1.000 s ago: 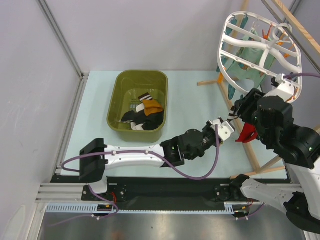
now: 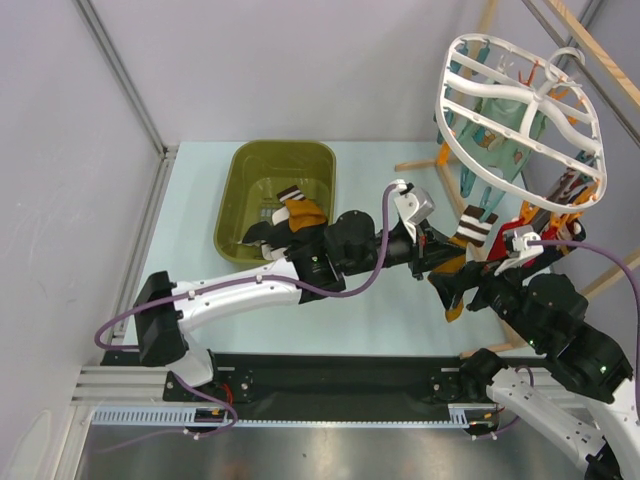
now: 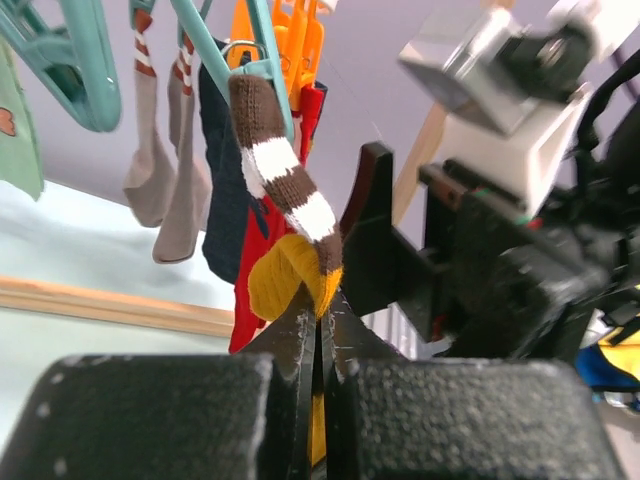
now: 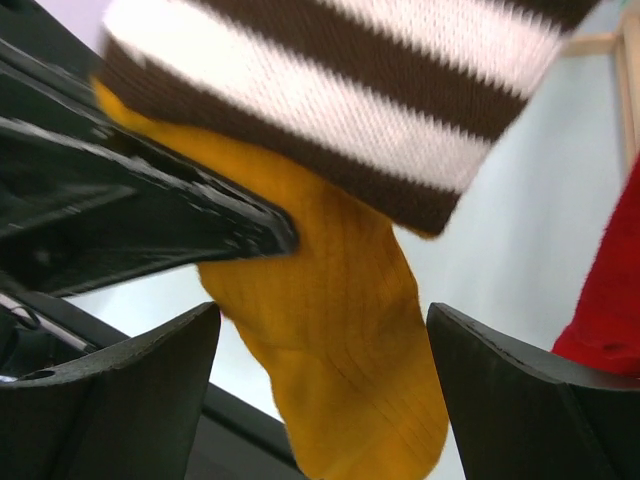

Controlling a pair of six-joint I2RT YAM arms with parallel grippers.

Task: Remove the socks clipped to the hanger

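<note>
An orange sock with brown and white stripes (image 3: 289,190) hangs from a teal clip (image 3: 262,68) on the hanger (image 2: 530,100). My left gripper is shut on the orange part, and some of that cloth shows below its fingers. Seen from the right wrist, the orange sock (image 4: 330,300) hangs between the fingers of my right gripper, which is open and apart from the cloth. A dark left fingertip (image 4: 240,225) presses against the sock there. From the top, the left gripper (image 2: 430,255) and right gripper (image 2: 460,283) stand close together.
Grey socks (image 3: 180,190), a dark sock (image 3: 222,165) and a red cloth (image 3: 255,270) hang close behind. An olive bin (image 2: 232,175) with several socks stands at the left. Wooden stand legs (image 2: 510,325) are near the right arm.
My right gripper has come down and left from beside the hanger to the sock's lower part. The left gripper moved left and up, and the orange sock now shows between the two.
</note>
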